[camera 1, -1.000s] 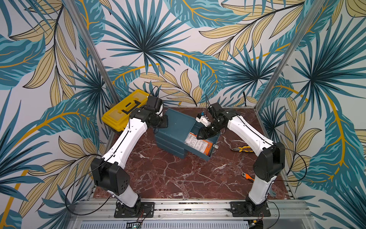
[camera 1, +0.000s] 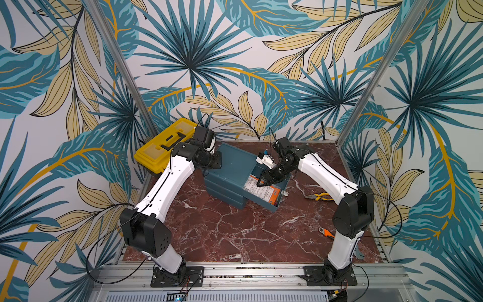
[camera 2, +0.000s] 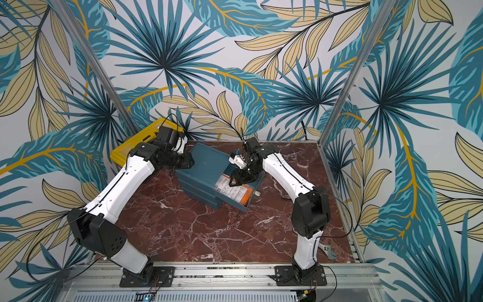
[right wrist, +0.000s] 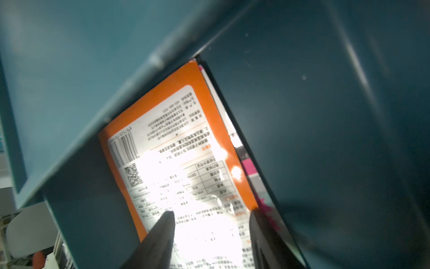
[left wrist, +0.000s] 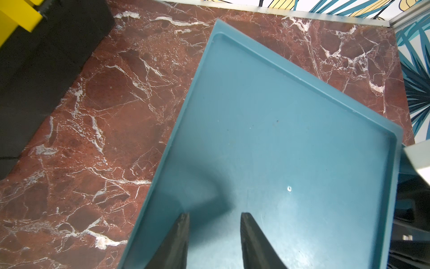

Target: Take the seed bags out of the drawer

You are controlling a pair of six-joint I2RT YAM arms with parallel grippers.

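Note:
A teal drawer unit [camera 1: 229, 163] stands at the centre with its drawer [camera 1: 274, 203] pulled out to the right. In it lies an orange-and-white seed bag [right wrist: 179, 134], printed back up, with another pink-and-white packet [right wrist: 248, 165] showing beneath its edge. My right gripper hangs inside the drawer over the bag, fingers apart, with nothing seen held between them. My left gripper is over the unit's top tray, fingers apart over bare plastic.
A yellow-lidded toolbox [camera 1: 158, 151] sits at the back left. Pliers [camera 1: 319, 196] and an orange-handled tool [camera 1: 326, 232] lie at the right. The front middle of the marble table is clear.
My right gripper has shifted slightly down and to the left over the drawer. The left arm shows no visible movement.

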